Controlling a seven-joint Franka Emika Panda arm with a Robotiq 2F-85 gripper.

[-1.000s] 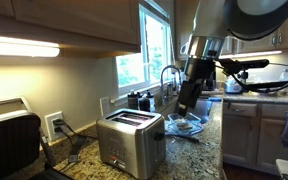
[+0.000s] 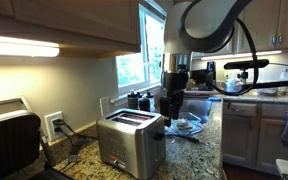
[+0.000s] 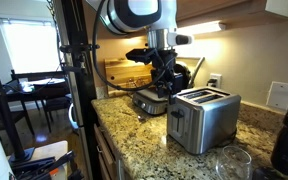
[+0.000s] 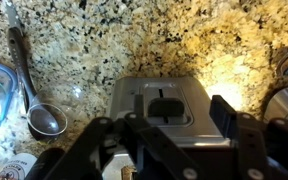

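A silver toaster [image 2: 132, 143] with two slots stands on the granite counter. My gripper [image 2: 169, 108] hangs beside its right end in exterior view 1, near the top. In exterior view 2 the gripper [image 3: 168, 98] is by the toaster's [image 3: 206, 125] lever end, partly against its outline. Looking down in the wrist view, two dark fingers [image 4: 222, 110] stand apart, with a black knob [image 4: 166, 107] on the toaster's [image 4: 189, 92] end seen between them. Whether the fingers touch the knob cannot be told. Nothing shows held.
A clear drinking glass [image 3: 234, 163] stands close to the toaster. A clear container [image 2: 184, 126] and a black-handled utensil [image 4: 22, 60] lie farther along the counter. Cabinets [image 2: 84, 25] overhang the wall side. Bare granite [image 4: 94, 45] borders the toaster's lever end.
The arm has moved left in exterior view 1, bringing my gripper from over the clear container to beside the toaster's end. The toaster has stayed put.
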